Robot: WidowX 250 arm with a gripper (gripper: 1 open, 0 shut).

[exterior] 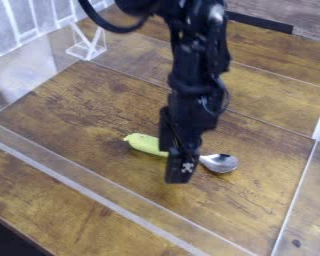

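My black gripper [176, 150] is low over the wooden surface at the middle of the camera view, its fingers open and blurred by motion. It overlaps a spoon with a yellow-green handle [143, 142], whose silver bowl [219, 163] shows to the right of the fingers. The middle of the handle is hidden behind the gripper; whether the fingers touch it I cannot tell.
A clear plastic rim [311, 190] runs along the right side, and another along the lower left. A white rack [88, 40] stands at the upper left. The wooden surface [69, 120] around the spoon is clear.
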